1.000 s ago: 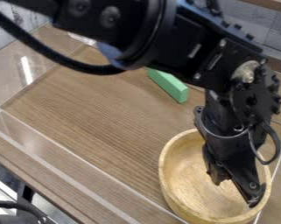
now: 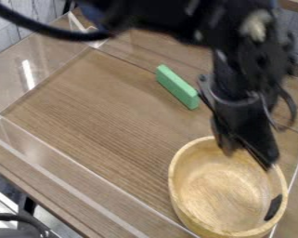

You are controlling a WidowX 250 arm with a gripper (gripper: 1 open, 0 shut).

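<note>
My black gripper [image 2: 238, 139] hangs blurred over the back rim of a round wooden bowl [image 2: 213, 191] at the lower right. It looks shut, with nothing visible between its fingers. A green block [image 2: 177, 85] lies on the wooden table [image 2: 89, 121], behind and left of the bowl. The bowl holds nothing visible apart from a dark mark or slot at its right side.
The table is clear left of the bowl and block. Its left edge and some dark cables [image 2: 15, 218] show at the lower left. A tiled floor shows at the back right, partly hidden by the arm.
My gripper has risen up and back from inside the bowl, uncovering more of its interior. The bowl and green block have not visibly moved.
</note>
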